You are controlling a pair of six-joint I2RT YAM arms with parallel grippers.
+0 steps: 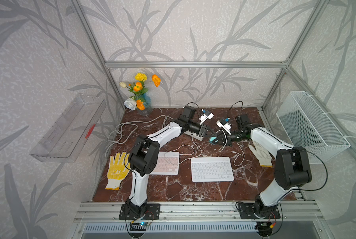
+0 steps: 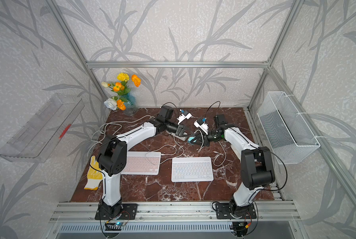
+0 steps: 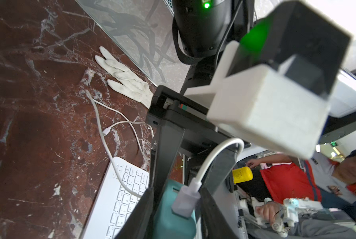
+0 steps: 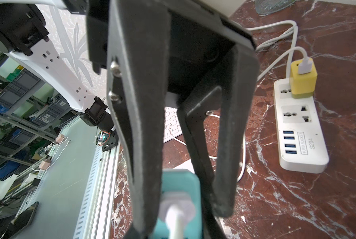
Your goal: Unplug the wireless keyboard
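My right gripper (image 1: 217,140) is shut on a teal adapter (image 4: 178,181), with a white cable plug (image 3: 185,201) seated in it. My left gripper (image 1: 205,133) is just left of it above the middle of the table; in the left wrist view the adapter sits near its fingertips, and whether it grips cannot be told. Below lie a white keyboard (image 1: 212,169) and a pink keyboard (image 1: 166,163), with loose white cables around them.
A power strip (image 4: 301,143) with a yellow adapter (image 4: 303,81) is behind the grippers. Gloves (image 1: 117,171) lie at both sides, and a flower vase (image 1: 144,107) stands at back left.
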